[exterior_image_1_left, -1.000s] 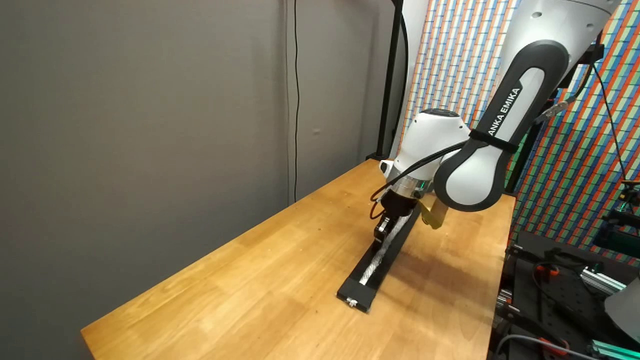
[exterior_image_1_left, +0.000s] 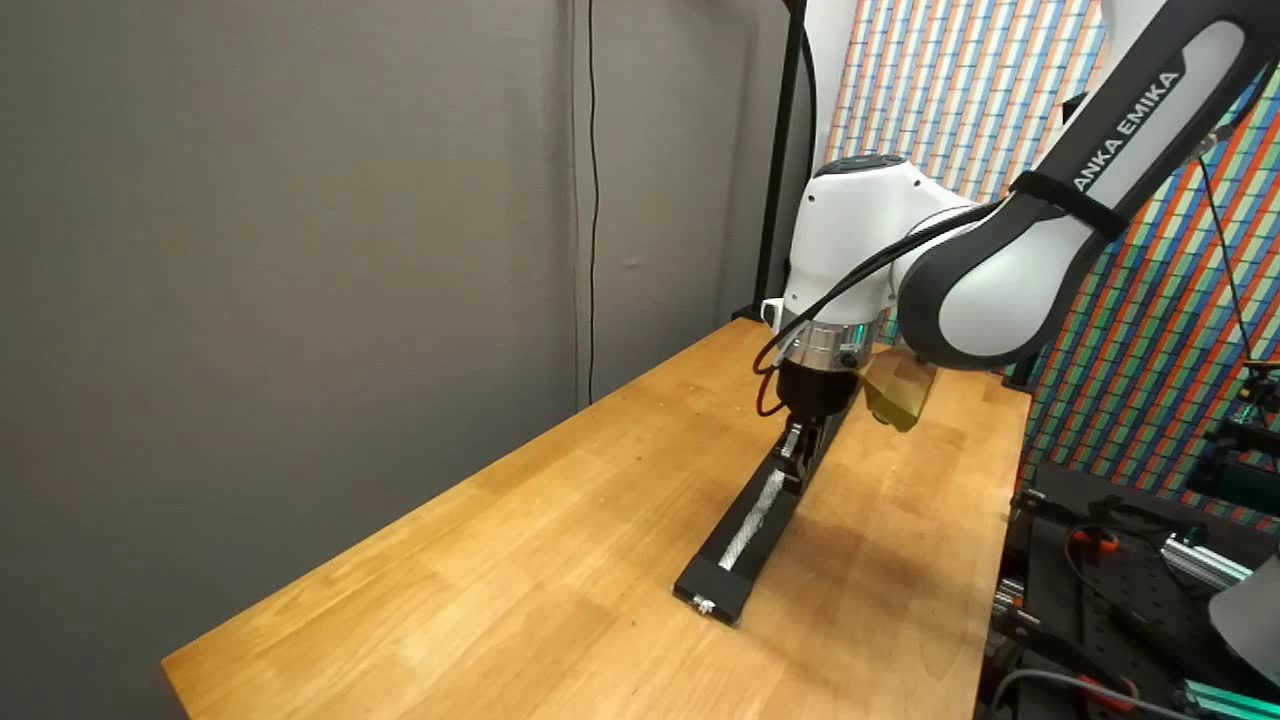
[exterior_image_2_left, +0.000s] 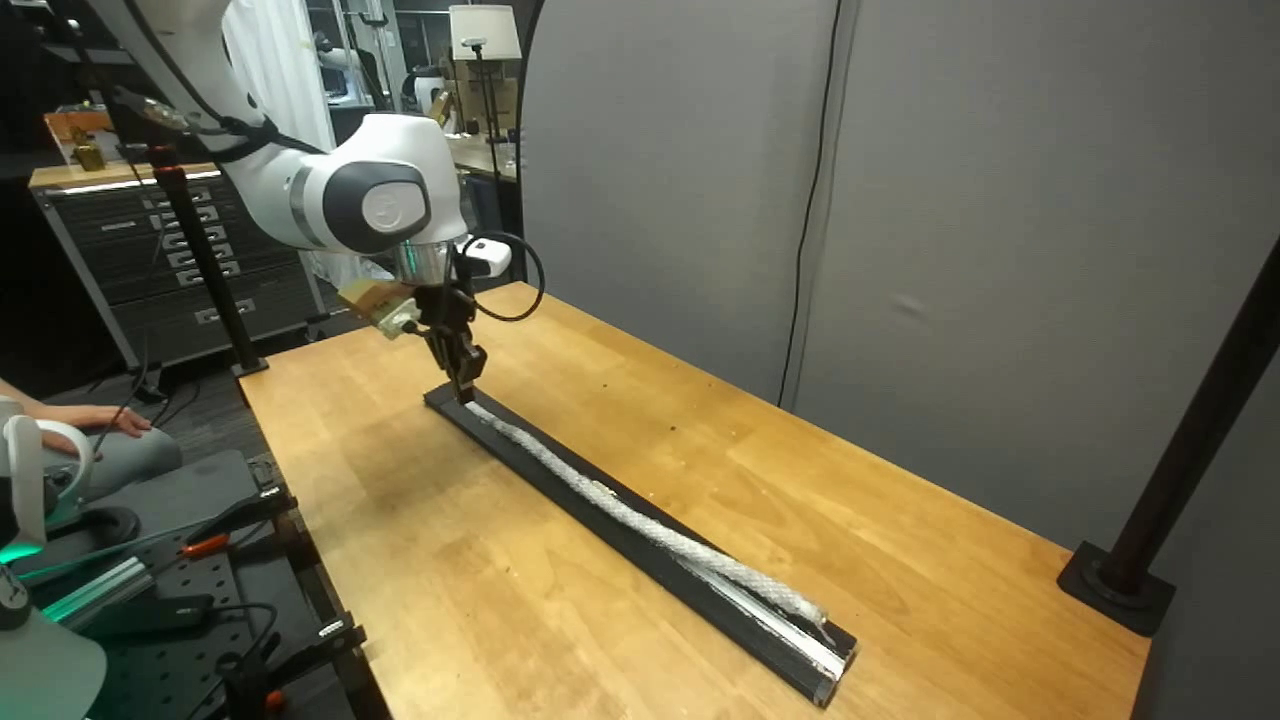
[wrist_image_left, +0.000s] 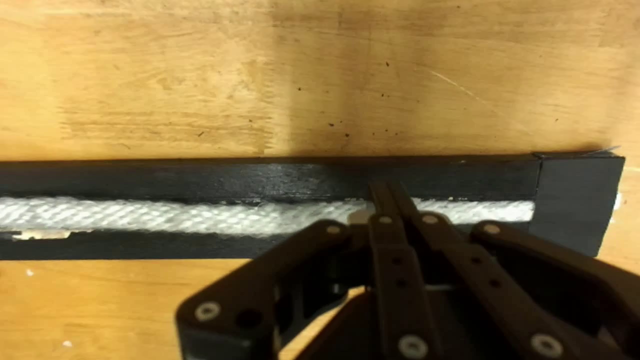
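Note:
A long black channel (exterior_image_2_left: 564, 494) lies on the wooden table, with a white braided rope (exterior_image_2_left: 588, 482) running along it. Near the closed end block (wrist_image_left: 576, 201), the rope (wrist_image_left: 480, 211) sits in the slot. Towards the opposite end the rope (exterior_image_2_left: 780, 592) lies beside a bare, shiny stretch of groove (exterior_image_2_left: 768, 614). My gripper is shut, its fingers crossing above the rope near the end block. No rope shows between the fingers; whether the tips touch the channel is hard to tell. From outside, the gripper (exterior_image_1_left: 792, 482) points down over the channel.
Bare wooden table (exterior_image_1_left: 540, 552) surrounds the channel on both sides. A grey partition (exterior_image_2_left: 1020, 240) stands behind the table, and a black post (exterior_image_2_left: 1152, 504) is fixed at its corner. A person's hand (exterior_image_2_left: 108, 418) rests beyond the table's edge.
My gripper has shifted across the channel, to the right in the first exterior view. The wrist has risen and stands more upright. The channel appears unmoved.

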